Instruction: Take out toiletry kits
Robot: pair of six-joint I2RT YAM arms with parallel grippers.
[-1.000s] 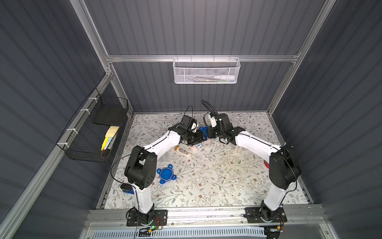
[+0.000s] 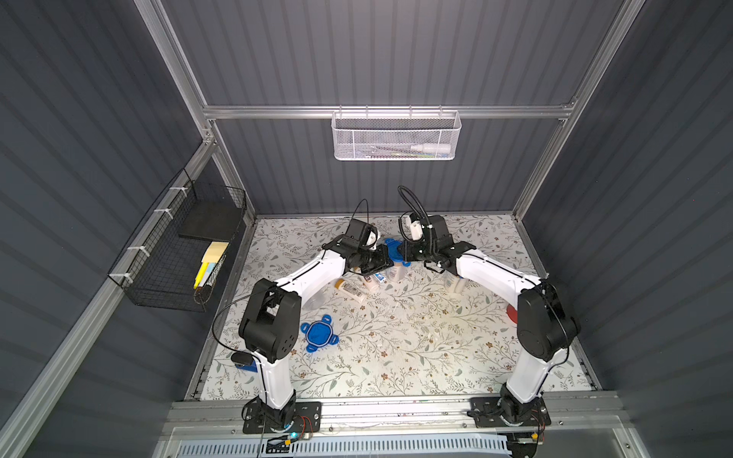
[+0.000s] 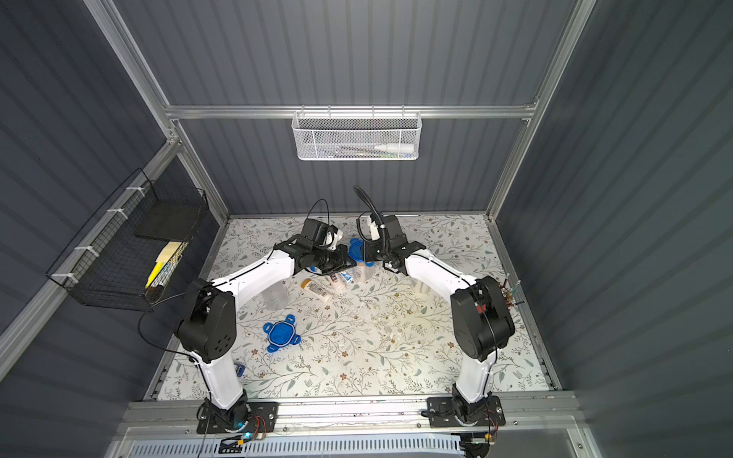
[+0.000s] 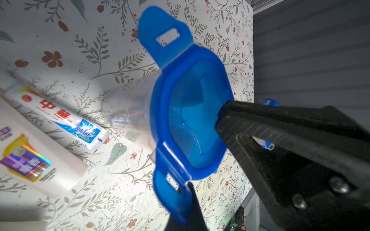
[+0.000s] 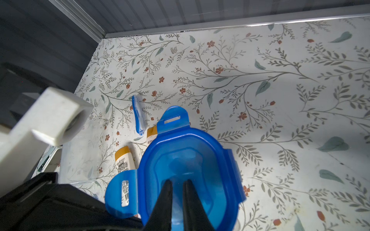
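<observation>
A blue lid (image 5: 181,165) with latch flaps sits on a clear container (image 4: 127,104), standing on the table at the centre back. My right gripper (image 2: 408,252) is shut on the blue lid, its black fingers over it in both wrist views. My left gripper (image 2: 379,263) is just left of it; in its wrist view its finger lies by the lid, and the gripper appears shut, the gap largely hidden. A toothpaste tube (image 4: 57,117), a pink bottle (image 4: 42,157) and an orange-capped bottle (image 5: 124,161) lie on the table below.
Another blue lid (image 2: 320,333) lies at the front left. A black wire basket (image 2: 164,267) hangs on the left wall, a white mesh basket (image 2: 395,137) on the back rail. The front middle of the table (image 2: 412,351) is clear.
My right gripper has shifted slightly rightward and toward the back with the blue lid over the last second. The left arm has barely moved.
</observation>
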